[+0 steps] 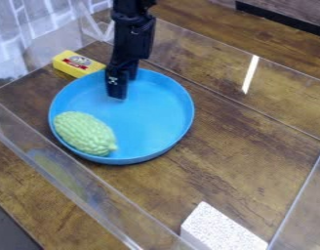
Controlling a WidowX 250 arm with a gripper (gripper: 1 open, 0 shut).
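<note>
My black gripper (124, 80) hangs from the top centre, low over the back-left part of a blue plate (147, 117). Its fingers look apart, with nothing visible between them. A pale green, bumpy oblong vegetable (82, 133) lies on the plate's front-left part. A small yellow box (74, 62) lies on the table just behind the plate's back-left rim.
The wooden table (241, 127) is clear to the right of the plate. A white block (222, 229) sits at the front right. Transparent walls border the left, front and right sides.
</note>
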